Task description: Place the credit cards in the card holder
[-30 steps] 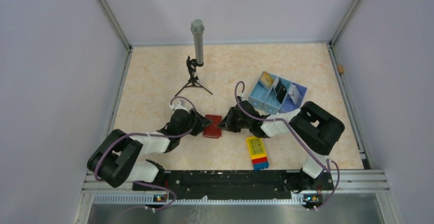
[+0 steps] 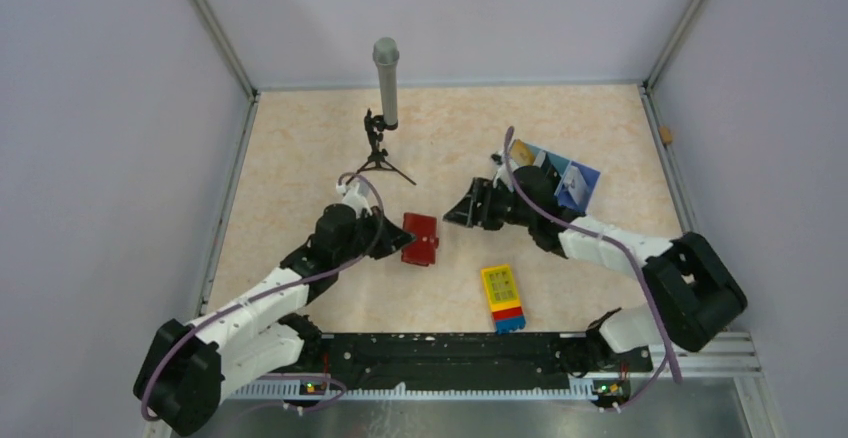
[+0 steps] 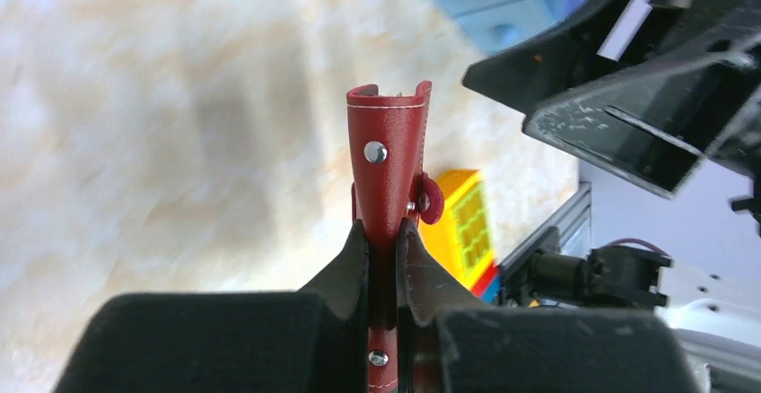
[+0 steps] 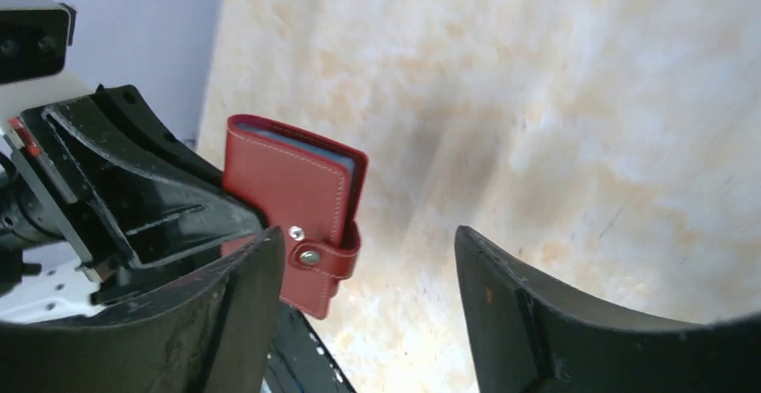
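Observation:
The dark red card holder (image 2: 420,238) is held off the table by my left gripper (image 2: 408,241), which is shut on its side; in the left wrist view the holder (image 3: 381,178) stands edge-on between the fingers. Its strap with snap buttons shows in the right wrist view, where a blue-grey edge (image 4: 298,144) lies inside the top of the holder (image 4: 292,182); whether that is a card or lining I cannot tell. To the right of the holder, my right gripper (image 2: 456,214) is open and empty, its fingers apart. Card-like pieces (image 2: 577,186) lie in the blue bin (image 2: 596,174).
My right arm partly covers the bin at the back right. A yellow, red and blue block toy (image 2: 502,293) lies near the front edge. At the back left stands a small black tripod (image 2: 376,148) beside a grey post (image 2: 388,83). The table's left side is clear.
My right gripper has come away from the holder, back to the right and towards the bin, and stands open. The holder has shifted slightly toward the back and right from where it was a second ago.

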